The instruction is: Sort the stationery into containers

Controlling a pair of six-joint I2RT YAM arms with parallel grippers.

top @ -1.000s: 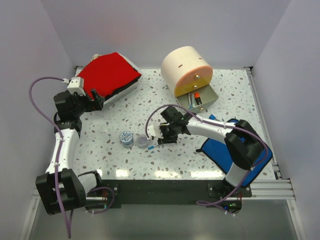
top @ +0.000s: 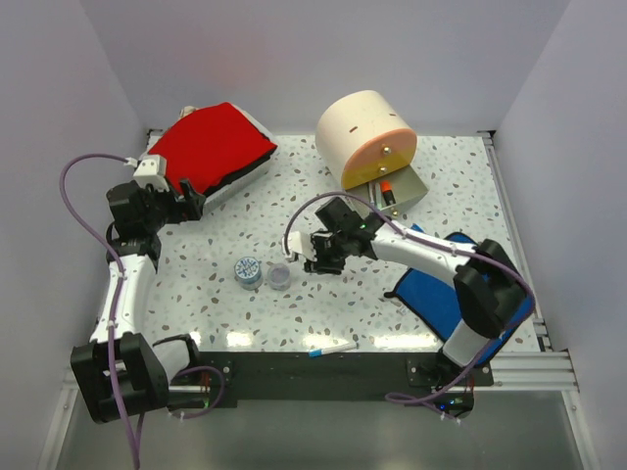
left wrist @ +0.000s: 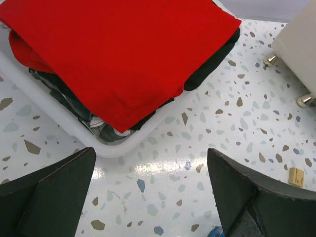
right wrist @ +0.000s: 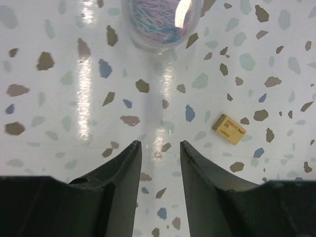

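Observation:
A white marker with a blue cap [top: 333, 349] shows at the table's front edge in the top view; whether it rests there or is in the air I cannot tell. It is out of both wrist views. My right gripper hovers over the middle of the table, fingers apart, bare tabletop between them. Beyond its fingertips is a clear round tub [right wrist: 163, 22] of thin coloured bands. A cream bin [top: 364, 137] at the back has an open drawer [top: 409, 186] with pens in it. My left gripper stands open and empty near the cloth basket.
A round blue-and-white container [top: 248, 272] sits left of the tub. A small tan block [right wrist: 228, 129] lies just to the back of my right gripper's fingertips. Red cloth [top: 211, 142] covers a white basket [left wrist: 111, 148] at the back left. A blue mat [top: 436, 304] takes up the right side.
The right arm moved slightly; the left gripper stays open.

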